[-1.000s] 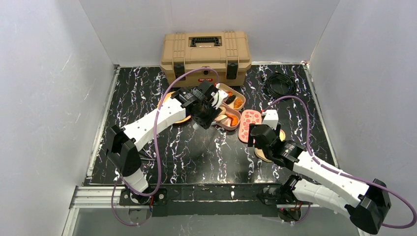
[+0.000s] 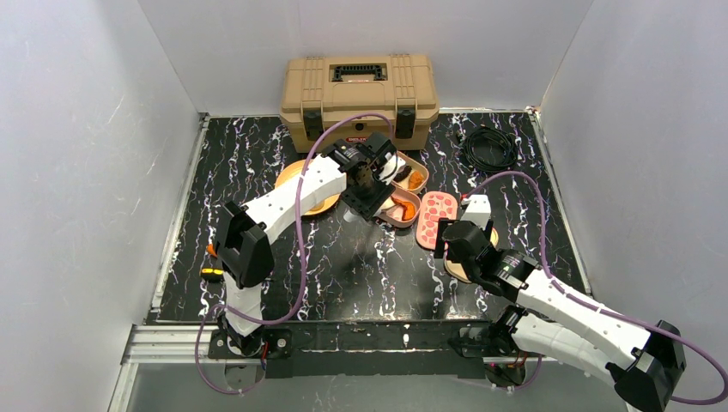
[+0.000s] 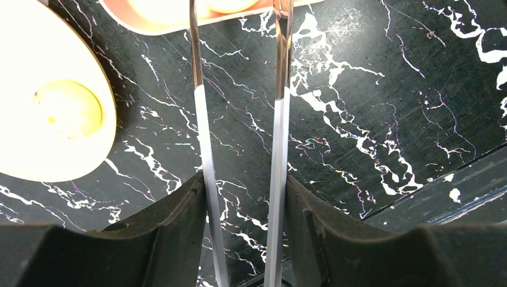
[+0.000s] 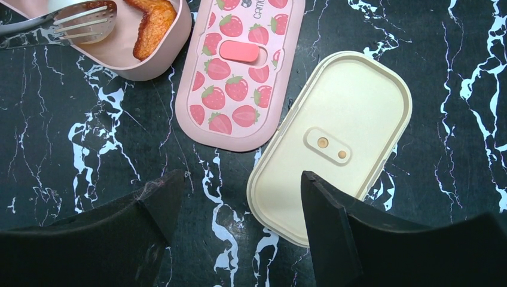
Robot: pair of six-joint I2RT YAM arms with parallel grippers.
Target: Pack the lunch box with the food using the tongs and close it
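Note:
My left gripper is shut on metal tongs (image 3: 205, 128), its fingers pressing on the two handles from outside. The tongs' slotted head (image 4: 89, 23) is over the open pink lunch box (image 4: 143, 73); whether it grips any food cannot be told. A browned piece of food (image 4: 154, 30) sits in that box. My right gripper stands open above the cream lid (image 4: 365, 113), nothing between its fingers. Beside that lid lies the strawberry-patterned pink lid (image 4: 236, 89). A plate (image 3: 57, 164) with a yellow round item (image 3: 70, 109) shows in the left wrist view.
Behind the pink box is a second, cream box (image 2: 422, 176) with food. A tan toolbox (image 2: 360, 94) stands at the back, a coiled black cable (image 2: 489, 148) at the back right. Small tools (image 2: 212, 275) lie at the left edge. The front middle of the table is clear.
My left gripper has shifted a little to the right with the tongs, and its elbow has swung right. The right arm has moved only slightly. The boxes and lids stay where they were.

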